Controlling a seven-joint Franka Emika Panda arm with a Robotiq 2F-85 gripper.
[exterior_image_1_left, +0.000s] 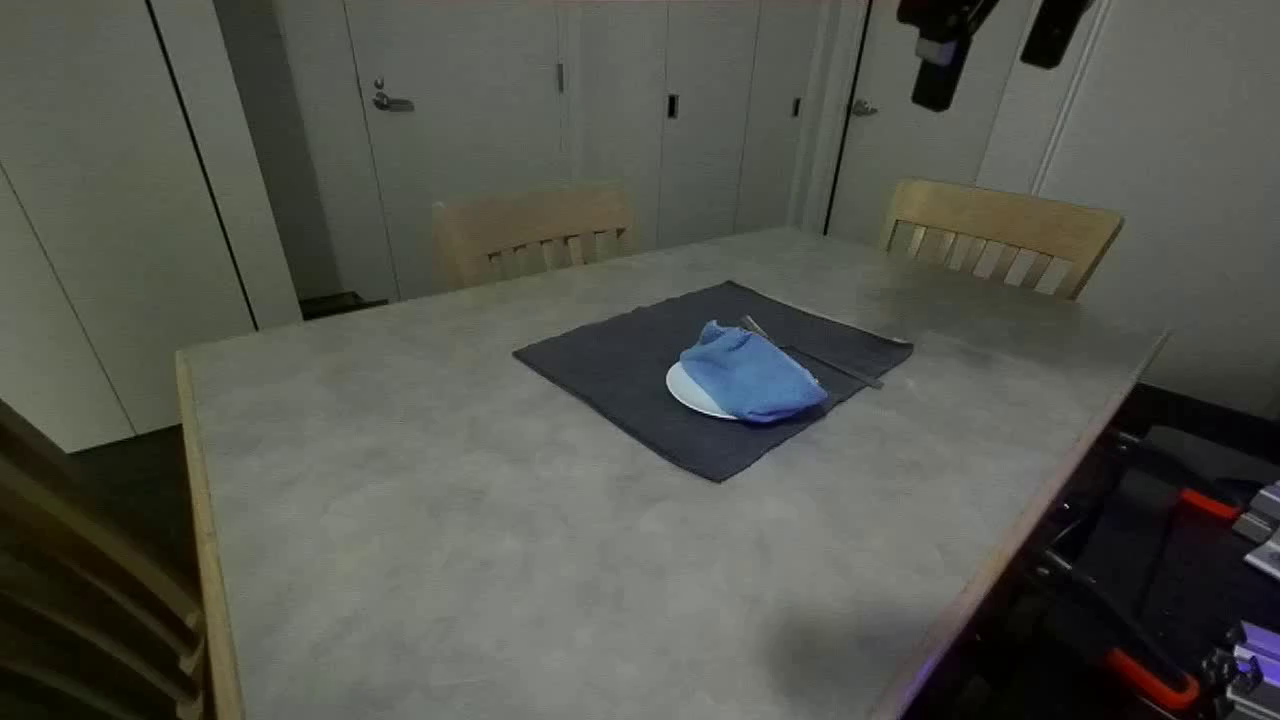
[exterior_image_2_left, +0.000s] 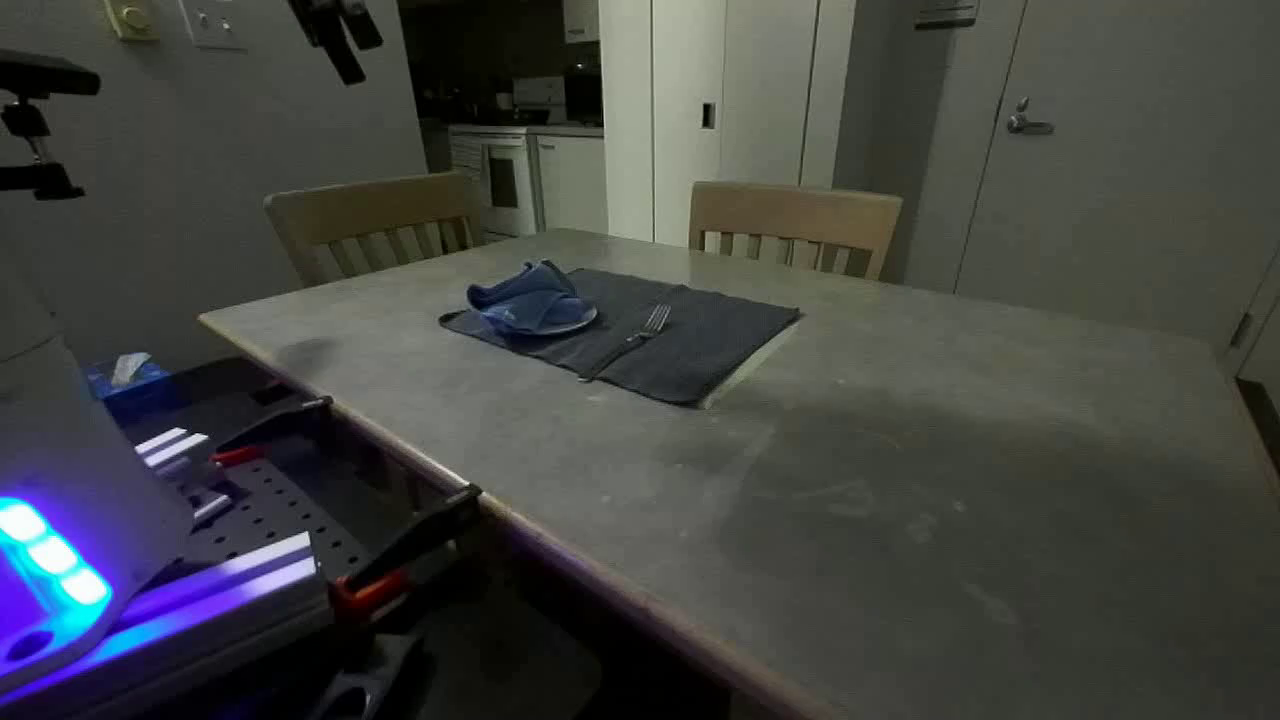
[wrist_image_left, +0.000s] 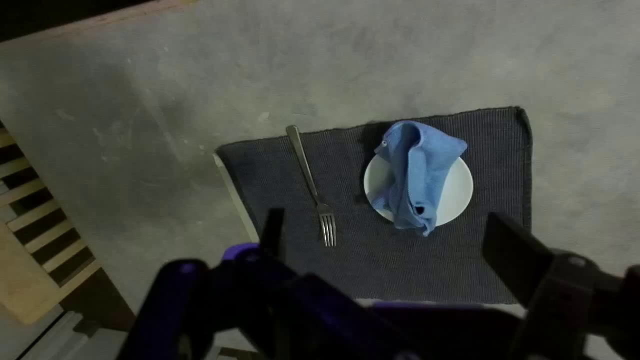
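A crumpled blue cloth (wrist_image_left: 420, 171) lies across a small white plate (wrist_image_left: 457, 191), covering its middle and hanging past the rim at both ends. Left of the plate in the wrist view is a metal fork (wrist_image_left: 310, 180), tines toward the gripper. Plate and fork rest on a dark grey placemat (wrist_image_left: 384, 264); the fork's handle end passes the mat's edge. High above the table, my gripper stands open with its fingers wide apart and nothing between them. Exterior view 1 shows the gripper (exterior_image_1_left: 993, 66) at the top edge, well clear of the cloth (exterior_image_1_left: 753, 374).
Around the mat, the grey table (exterior_image_1_left: 480, 540) is bare. Wooden chairs (exterior_image_1_left: 1002, 234) stand along its sides. Black and orange clamps (exterior_image_2_left: 396, 558) grip the table edge by the robot's base (exterior_image_2_left: 72, 480).
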